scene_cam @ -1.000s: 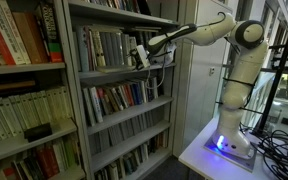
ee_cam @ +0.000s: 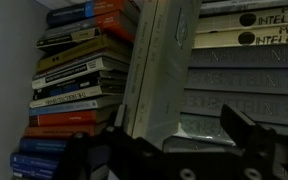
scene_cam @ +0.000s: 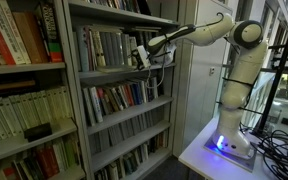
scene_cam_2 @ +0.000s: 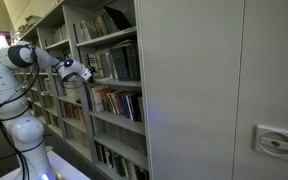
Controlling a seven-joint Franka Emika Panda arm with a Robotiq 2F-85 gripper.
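At the tall shelf in the exterior view 1, my gripper [scene_cam: 141, 60] is level with a row of books [scene_cam: 109, 48]. From the other side, the exterior view 2 has the gripper [scene_cam_2: 90, 76] close to the shelf front. Dark open fingers [ee_cam: 246, 140] reach in from the bottom of the wrist view, and nothing shows held between them. Ahead of them lie two pale books [ee_cam: 164, 75]. Colourful book spines [ee_cam: 79, 85] lie to their left, and thick grey volumes [ee_cam: 249, 80] to their right. Contact with the pale books cannot be made out.
Shelf boards [scene_cam: 124, 112] below the arm carry more books. A second bookcase [scene_cam: 24, 70] stands at the left. The arm's base rests on a white table [scene_cam: 206, 160], with loose cables [scene_cam: 281, 150] beside it. A large pale wall panel [scene_cam_2: 199, 90] adjoins the shelf.
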